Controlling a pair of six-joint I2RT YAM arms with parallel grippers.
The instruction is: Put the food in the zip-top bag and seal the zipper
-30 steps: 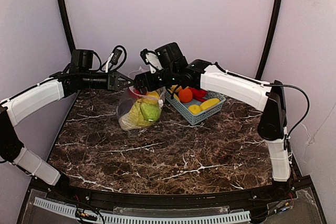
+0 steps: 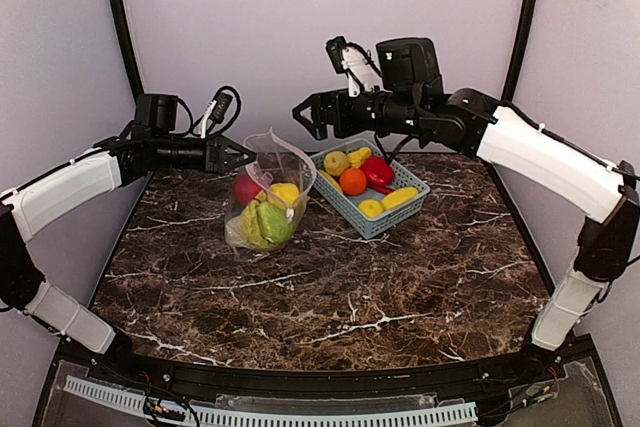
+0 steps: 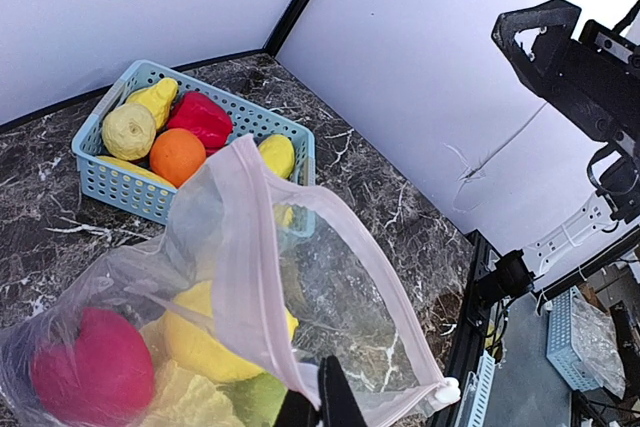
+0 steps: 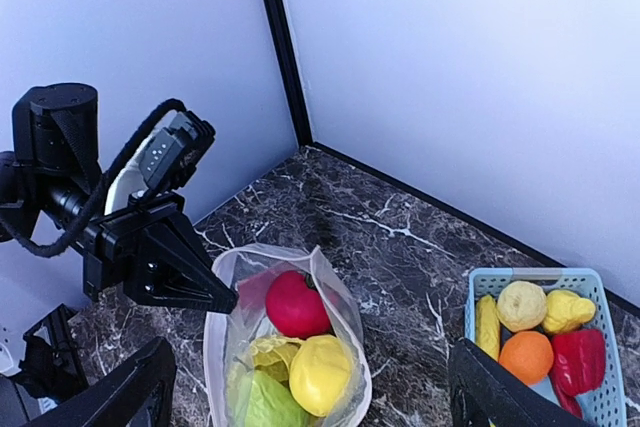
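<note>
The clear zip top bag (image 2: 272, 202) stands open on the table, holding a red item (image 4: 295, 302), a yellow one (image 4: 320, 375) and green leafy food (image 2: 262, 223). My left gripper (image 2: 237, 157) is shut at the bag's rim; in the left wrist view the rim runs across its fingertips, with the zipper slider (image 3: 446, 390) nearby. My right gripper (image 2: 322, 115) is raised above and right of the bag, open and empty.
A blue basket (image 2: 370, 225) behind and right of the bag holds an orange (image 2: 353, 181), a red pepper (image 4: 578, 357) and several yellow items. The front of the table (image 2: 330, 307) is clear.
My right gripper has risen away from the bag, up and to the right. The bag's opening now shows more clearly. The left arm has not visibly moved.
</note>
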